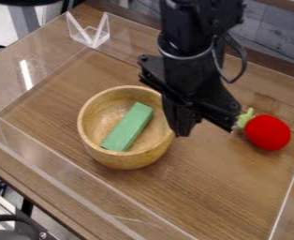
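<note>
A round wooden bowl (99, 141) sits left of centre, holding a green block (128, 127). My dark gripper (180, 120) hangs low beside the bowl's right side and hides part of it; its fingertips are shut, with nothing seen held. A red tomato-like object (270, 132) with a green stem lies at the right.
A clear plastic piece (94, 28) stands at the upper left. The wooden table (175, 197) is free in front and to the left. A dark object shows at the bottom left edge.
</note>
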